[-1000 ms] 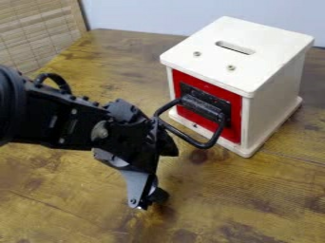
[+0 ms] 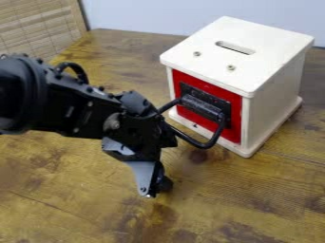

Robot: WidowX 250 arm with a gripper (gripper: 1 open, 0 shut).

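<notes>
A white wooden box (image 2: 260,57) with a slot and two screws on top stands on the wooden table, right of centre. Its red front (image 2: 184,84) carries a black latch plate with a curved black handle (image 2: 203,140) sticking out toward the arm. My black gripper (image 2: 155,180) is in front of and left of the box, below the handle, fingers pointing down over bare table. It is open, as far as the angle shows, with nothing seen in it. The gripper's body partly hides the handle's left end.
The table (image 2: 241,204) is clear in front of the box and around the gripper. A bamboo mat or screen (image 2: 32,28) is at the back left, and a pale wall runs behind the box.
My gripper has risen a little and shifted slightly right since about a second ago. The box looks unmoved.
</notes>
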